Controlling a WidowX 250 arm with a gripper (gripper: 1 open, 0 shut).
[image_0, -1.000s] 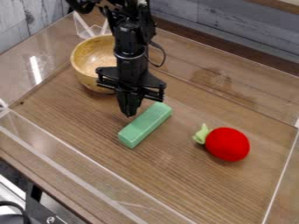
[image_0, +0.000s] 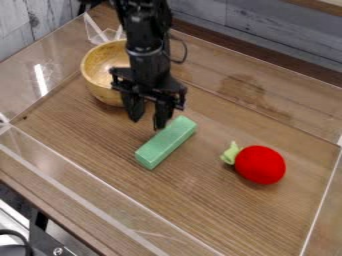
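My dark gripper (image_0: 140, 112) hangs in the upper middle of the camera view, just in front of a yellow bowl (image_0: 102, 62), its fingers apart with nothing seen between them. A mint-green block (image_0: 166, 142) lies on the wooden table below and to the right of the gripper. A red round object (image_0: 261, 166) with a pale green top lies further right.
The wooden table (image_0: 80, 190) has clear room at the front and back right. A dark cable (image_0: 14, 243) is at the lower left corner, and a wall or ledge runs along the back right.
The gripper has risen slightly and turned a little, its fingertips shifting up. The bowl, block and red object look unmoved.
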